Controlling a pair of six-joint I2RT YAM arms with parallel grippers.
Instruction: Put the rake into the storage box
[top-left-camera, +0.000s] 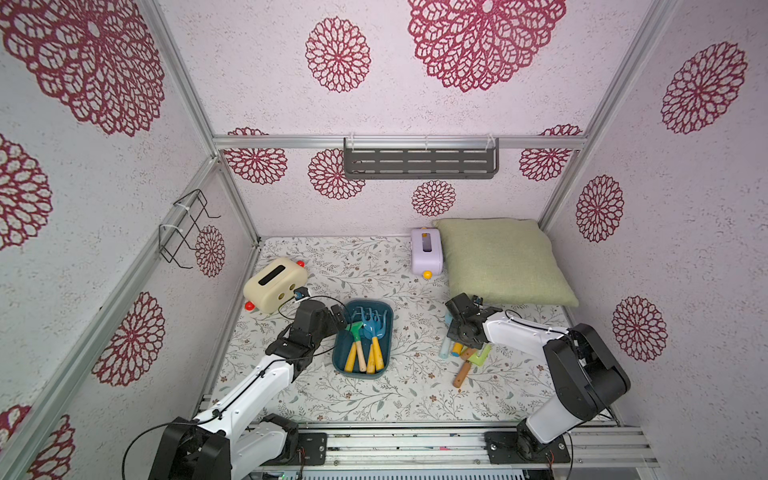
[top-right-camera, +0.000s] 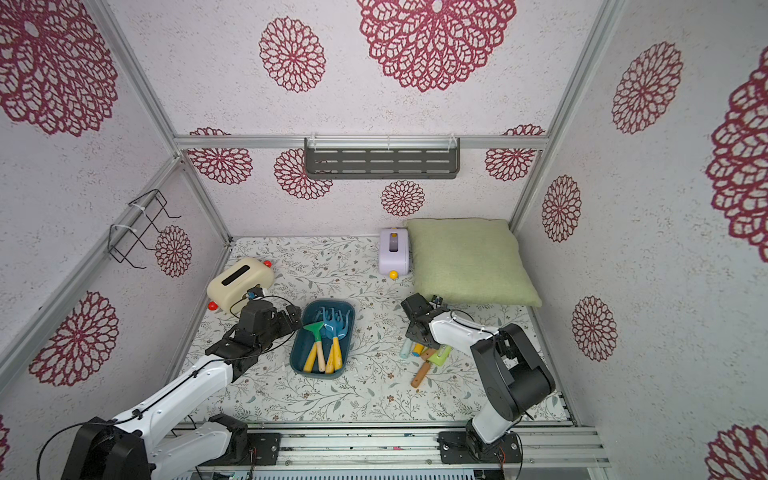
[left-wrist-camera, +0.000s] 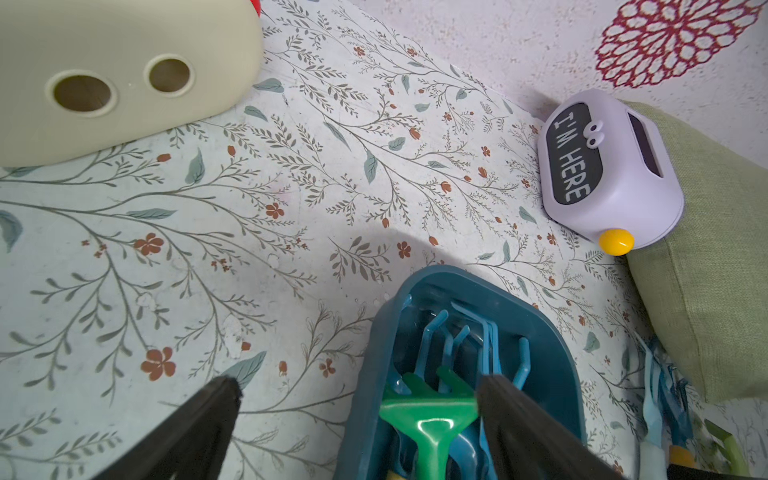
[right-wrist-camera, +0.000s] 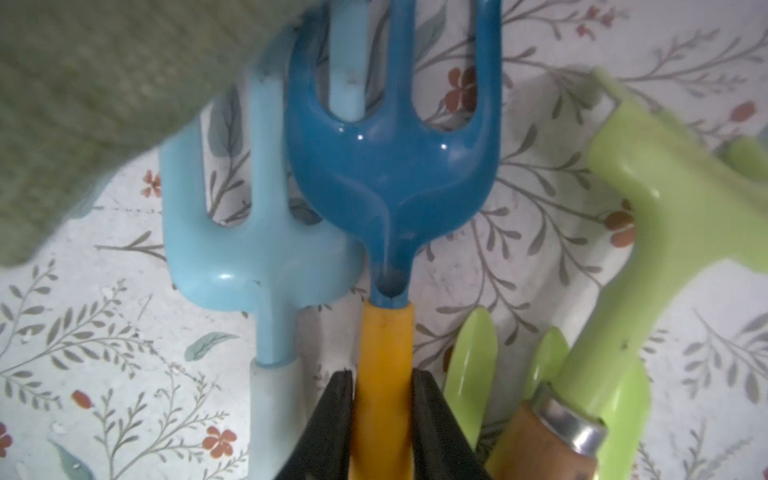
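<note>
In the right wrist view a dark blue rake (right-wrist-camera: 392, 172) with a yellow handle lies on the table, its prongs overlapping a light blue rake (right-wrist-camera: 264, 268). My right gripper has one finger on each side of the yellow handle, very near it; whether both fingers press on it cannot be told. From above, the arm hides most of these tools. The dark teal storage box (top-left-camera: 389, 352) stands to the left with several tools inside, among them a green one (left-wrist-camera: 428, 412). My left gripper is open and empty, by the box's upper left rim.
Beside the dark blue rake lie a light green tool (right-wrist-camera: 672, 200) with a wooden handle and other green pieces (right-wrist-camera: 470, 368). A green pillow (top-left-camera: 504, 264) overhangs the tools' far end. A lilac toaster (top-left-camera: 426, 252) and a cream toaster (top-left-camera: 276, 284) stand farther back. Table between box and tools is clear.
</note>
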